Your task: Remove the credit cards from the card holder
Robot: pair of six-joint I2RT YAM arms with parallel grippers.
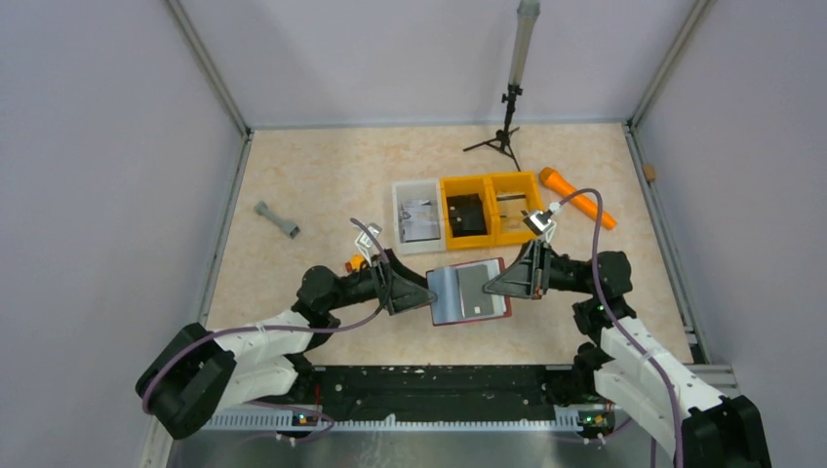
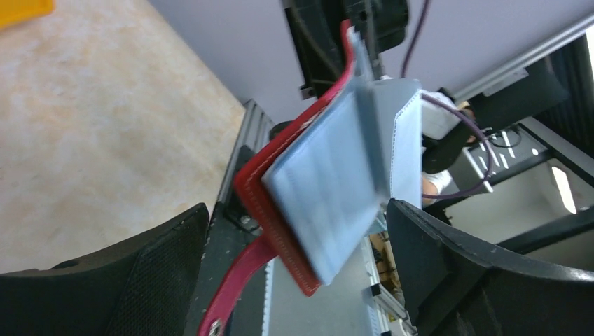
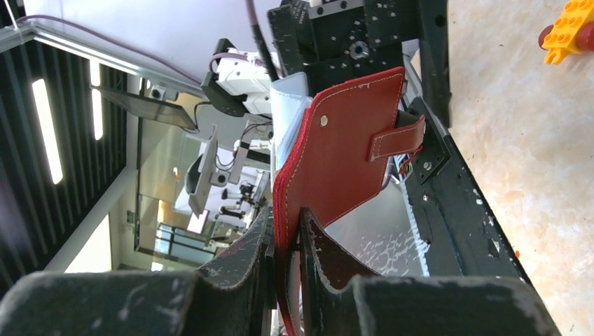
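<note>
The red leather card holder [image 3: 343,154], with light blue and grey sleeves inside [image 1: 473,291], is held up above the near middle of the table by my right gripper [image 1: 512,281], which is shut on its edge. My left gripper [image 1: 419,294] stands open at the holder's left side, its fingers spread around that end in the left wrist view, where the red cover, a strap and the blurred blue sleeve [image 2: 322,189] show between them. Whether any cards are inside cannot be told.
Behind are a clear bin [image 1: 400,219] and yellow bins [image 1: 444,219]. An orange microphone [image 1: 575,200] lies at the right, a grey tool [image 1: 276,218] at the left, yellow toy bricks [image 3: 564,31] by my left arm. The front table area is clear.
</note>
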